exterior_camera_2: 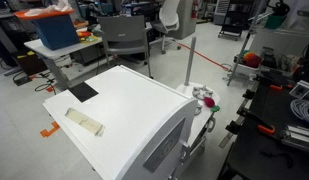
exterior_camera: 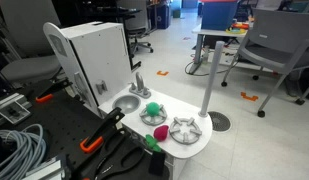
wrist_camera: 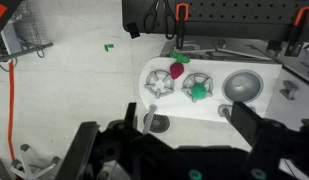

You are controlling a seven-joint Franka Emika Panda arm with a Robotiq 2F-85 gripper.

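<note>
My gripper shows at the bottom of the wrist view, its dark fingers spread wide with nothing seen between them. Beyond it lies a white play-kitchen counter [exterior_camera: 180, 152] with two grey burners. A green round object [wrist_camera: 199, 91] rests on the burner nearer the sink. Beside the other burner [wrist_camera: 160, 83] is a small dark-red object [wrist_camera: 176, 70], close to the counter's edge by the black bench. The round metal sink [wrist_camera: 242, 86] looks empty. In exterior view 1, the green object [exterior_camera: 152, 108] and red object [exterior_camera: 160, 132] are both plain.
A white cabinet [exterior_camera: 97, 55] rises beside the sink, and a thin grey post [exterior_camera: 212, 80] stands at the counter's other end. The black bench [exterior_camera: 56, 118] carries orange-handled tools and cables. Chairs and a table with a blue bin [exterior_camera: 219, 14] stand behind.
</note>
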